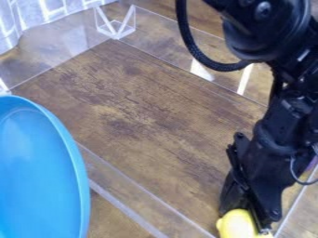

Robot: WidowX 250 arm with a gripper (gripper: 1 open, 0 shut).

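My black gripper (248, 200) is low at the right, its fingertips beside and over a yellow lemon-like object (236, 225) at the bottom edge of the view. The yellow object is partly cut off and partly behind the gripper. I cannot see clearly whether anything is between the fingers. A blue oval tray (37, 172) lies at the left.
The wooden board (137, 112) is clear in the middle, with clear plastic edges around it. A small clear bracket (114, 23) stands at the back. A purple object is mostly hidden behind the arm at the right.
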